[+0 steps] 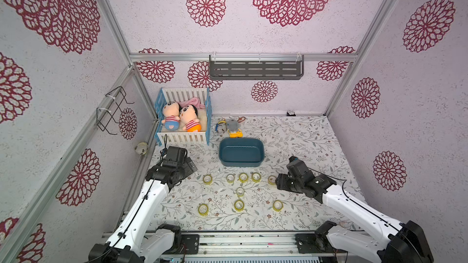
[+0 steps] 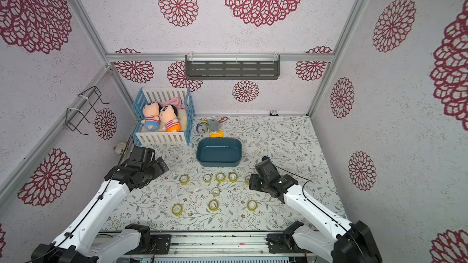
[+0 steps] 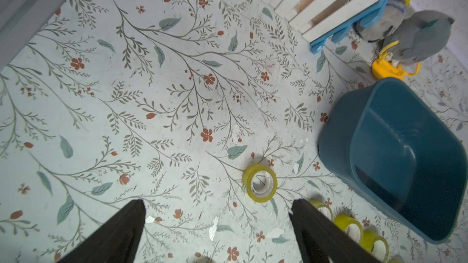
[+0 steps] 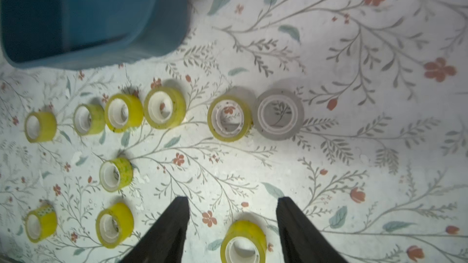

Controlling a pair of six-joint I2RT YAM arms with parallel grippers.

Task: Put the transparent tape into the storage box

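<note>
Several tape rolls, mostly yellow, lie on the floral table, among them a yellow roll (image 4: 229, 118) beside a clear grey roll (image 4: 277, 114). The dark teal storage box (image 1: 241, 152) stands behind them, empty. My left gripper hangs over the left side of the table, open, with a lone yellow roll (image 3: 259, 182) ahead in view. My right gripper is over the right of the rolls, fingers apart and empty; a yellow roll (image 4: 242, 241) shows below between its fingertips in the right wrist view.
A crib (image 1: 185, 137) with two dolls stands at back left. Plush toys (image 1: 234, 129) lie behind the box. A grey shelf (image 1: 256, 70) hangs on the back wall. The back right of the table is clear.
</note>
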